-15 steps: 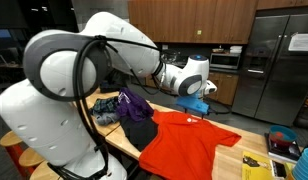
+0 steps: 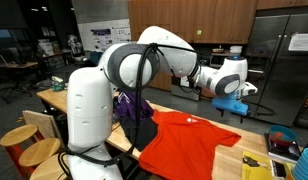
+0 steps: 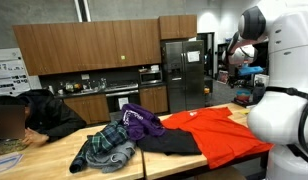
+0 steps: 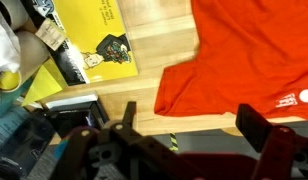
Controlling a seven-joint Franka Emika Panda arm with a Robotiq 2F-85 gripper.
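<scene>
A red cloth (image 2: 179,150) lies spread on the wooden table, with its upper part uneven in exterior view 1. In the wrist view, a pointed part of the red cloth (image 4: 219,75) reaches to the left over bare wood, and a small white label shows at its right. My gripper is over the table above this part of the cloth. Its fingers (image 4: 119,135) stand wide apart, with only cloth, wood and a dark gap seen between them, so it is open and holds nothing.
A yellow printed sheet (image 4: 99,35) lies right of the cloth. Beside it, a blue tub (image 2: 281,137) and other containers crowd the table's right end. A black cloth (image 3: 174,138) and a purple garment (image 3: 139,120) lie on the opposite side. Bare wood separates the red cloth from the sheet.
The arm has swung to the right in exterior view 1, carrying my gripper from over the middle of the red cloth toward the table's right end. The cloths look unmoved.
</scene>
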